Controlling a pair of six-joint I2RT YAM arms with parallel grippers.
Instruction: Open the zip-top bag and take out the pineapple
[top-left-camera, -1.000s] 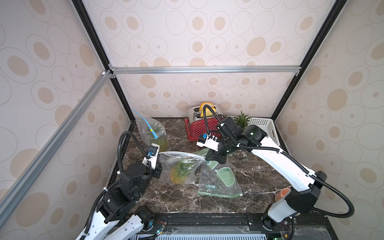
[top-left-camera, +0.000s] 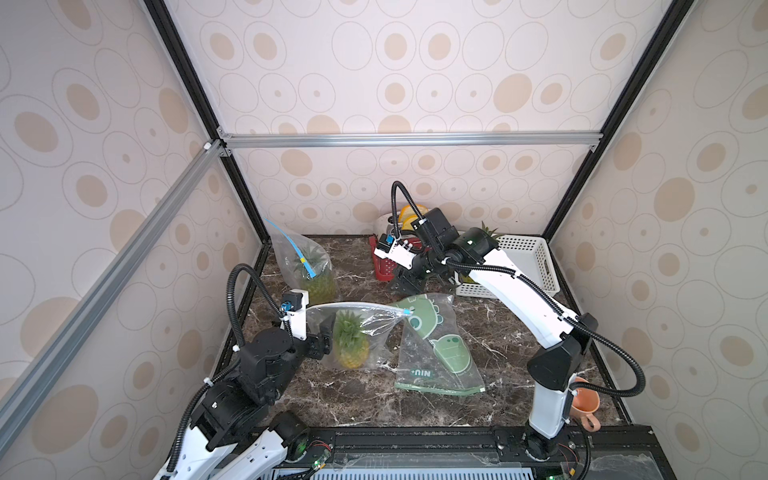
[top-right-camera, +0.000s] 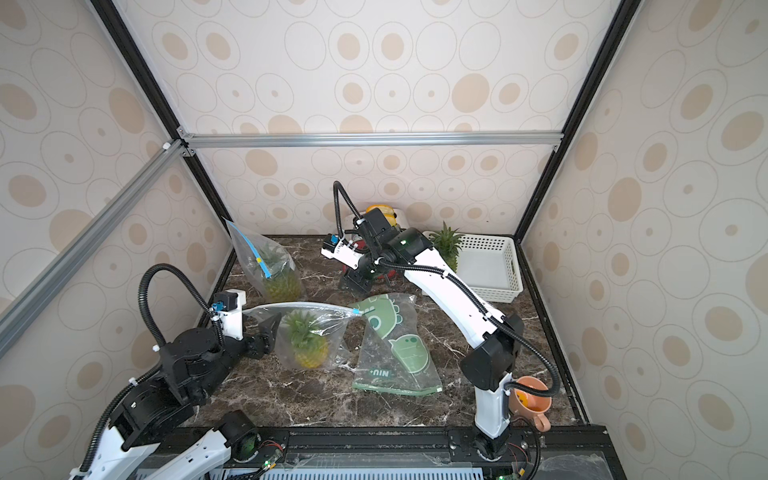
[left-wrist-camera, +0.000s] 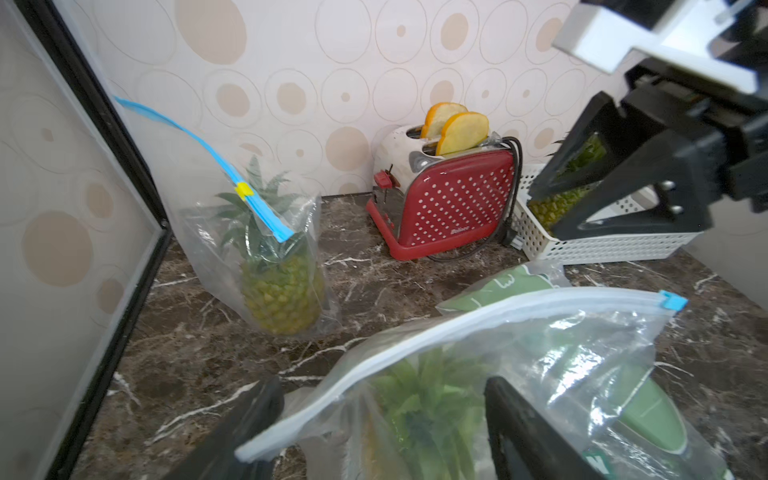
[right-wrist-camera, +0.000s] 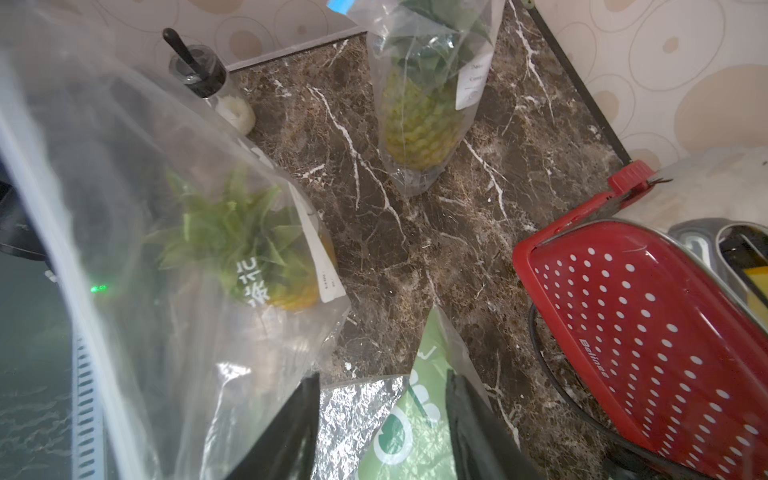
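A clear zip top bag (top-left-camera: 382, 326) with a pineapple (top-left-camera: 350, 342) inside lies at the table's centre. Its white zip strip (left-wrist-camera: 480, 308) stands raised, and a blue slider (left-wrist-camera: 673, 301) sits at the right end. Whether the strip's lips are parted I cannot tell. At the strip's left end my left gripper stands open, the bag's edge passing loosely between its fingers. My right gripper is open too, above and behind the bag, clear of the slider, with nothing gripped. Black fingers (left-wrist-camera: 632, 212) of it show spread apart in the left wrist view.
Another bagged pineapple (left-wrist-camera: 284, 292) stands back left. A red toaster (left-wrist-camera: 460, 200) and a white basket (top-left-camera: 546, 268) holding a pineapple are at the back. A flat green-printed bag (top-left-camera: 436, 360) touches the main bag's right side. An orange cup (top-right-camera: 532, 396) stands front right.
My right gripper has left the strip's right end and moved back and left, exposing the blue slider. The bagged pineapple has settled upright. My left gripper has shifted slightly down and toward the front.
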